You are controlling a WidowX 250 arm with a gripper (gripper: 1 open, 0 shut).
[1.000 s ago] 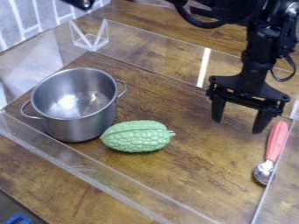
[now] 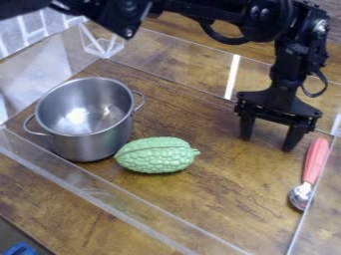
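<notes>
My black gripper (image 2: 272,126) points down over the right part of the wooden surface, its two fingers apart with nothing visible between them. Just right of and below it lies an ice-cream scoop (image 2: 312,169) with a pink handle and metal head. A steel pot (image 2: 83,129) with two handles stands at the left. A green bitter melon (image 2: 155,155) lies to the right of and below the pot.
Clear plastic walls border the wooden workspace (image 2: 200,209), which has free room in the middle and lower middle. A pale strip (image 2: 233,75) runs near the back right. A blue object (image 2: 16,249) shows at the lower left corner.
The gripper has moved slightly downward in the view since one second ago, and the arm above it has shifted. The pot, melon and scoop are unmoved.
</notes>
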